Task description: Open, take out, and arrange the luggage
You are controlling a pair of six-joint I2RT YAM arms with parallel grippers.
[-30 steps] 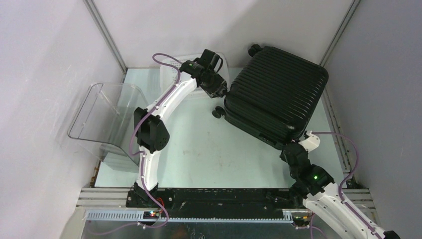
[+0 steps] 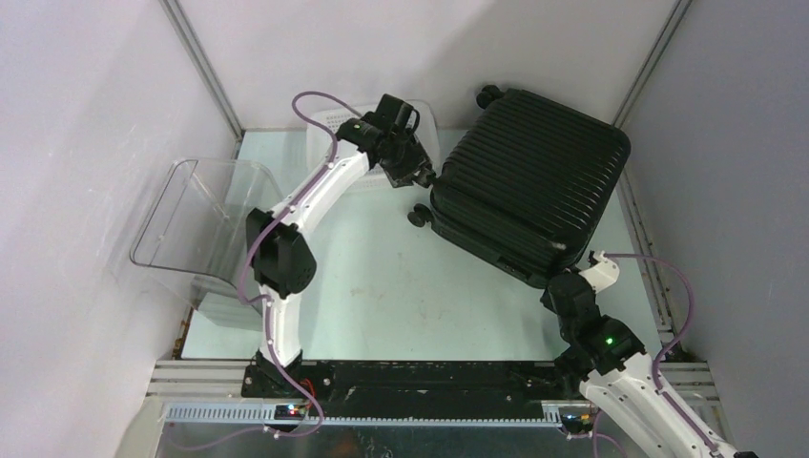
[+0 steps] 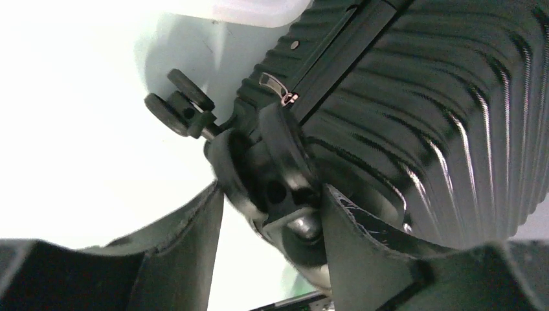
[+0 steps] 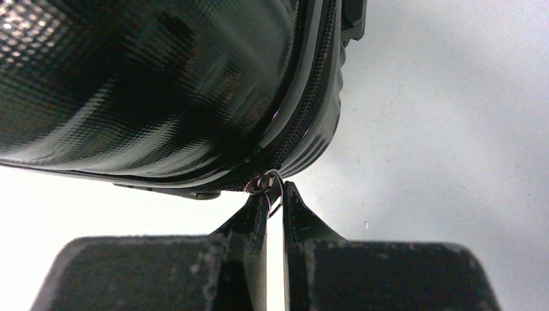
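The black ribbed suitcase (image 2: 539, 176) lies tilted across the right half of the table, closed. My left gripper (image 2: 426, 176) is at its left corner. In the left wrist view its fingers stand apart, and a black caster wheel (image 3: 285, 146) of the suitcase shows just beyond and between the tips; whether they touch it, I cannot tell. At the lower right corner is my right gripper (image 2: 553, 291). In the right wrist view, its fingertips are closed on a small metal zipper pull (image 4: 264, 181) at the zipper (image 4: 309, 97) along the suitcase edge.
A clear bin (image 2: 157, 263) stands at the left, close to the left arm. Behind the left gripper is a white perforated basket (image 2: 427, 134) against the back wall. The middle front of the table (image 2: 410, 296) is bare.
The right arm has shifted only a little. The suitcase looks almost unmoved.
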